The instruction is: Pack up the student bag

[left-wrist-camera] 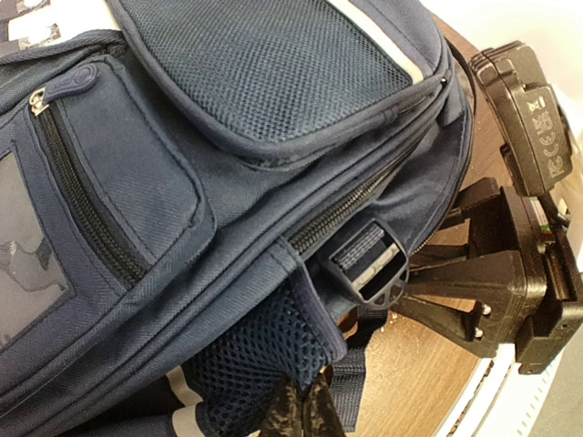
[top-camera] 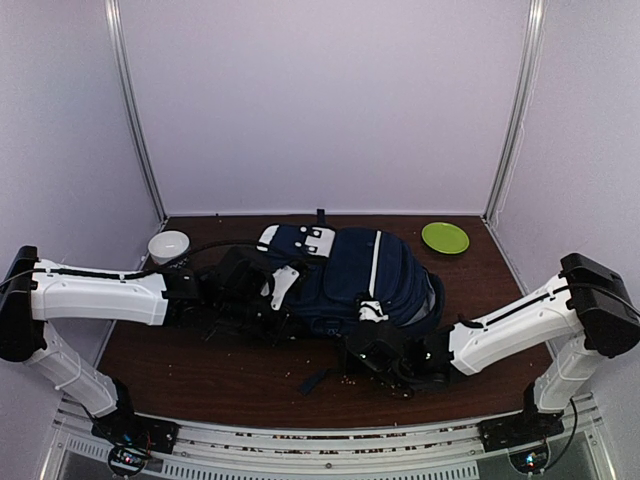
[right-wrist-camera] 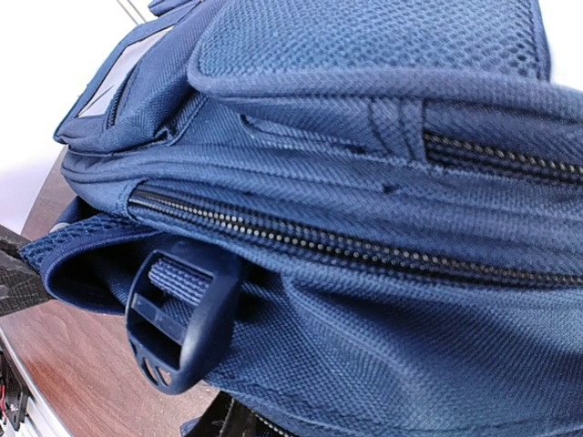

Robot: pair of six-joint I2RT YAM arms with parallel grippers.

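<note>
A navy student bag (top-camera: pixel 340 270) lies on the table, its zippers shut where they show. Its side mesh pocket (left-wrist-camera: pixel 260 350) faces the table's front, beside a navy strap buckle (left-wrist-camera: pixel 369 262). My left gripper is shut on the rim of that pocket; in the right wrist view, the pocket mouth (right-wrist-camera: pixel 86 259) gapes slightly beside the left fingers (right-wrist-camera: pixel 20 280). My right gripper is partly open, close to the buckle, and nothing shows held in it. At the right wrist view's bottom edge, its fingertips (right-wrist-camera: pixel 217 421) are mostly cut off.
A white bowl (top-camera: pixel 168 246) stands at the back left and a green plate (top-camera: pixel 445 238) at the back right. A loose strap end (top-camera: pixel 313 381) lies on the table in front of the bag. The front strip of the table (top-camera: pixel 220 385) is mostly clear.
</note>
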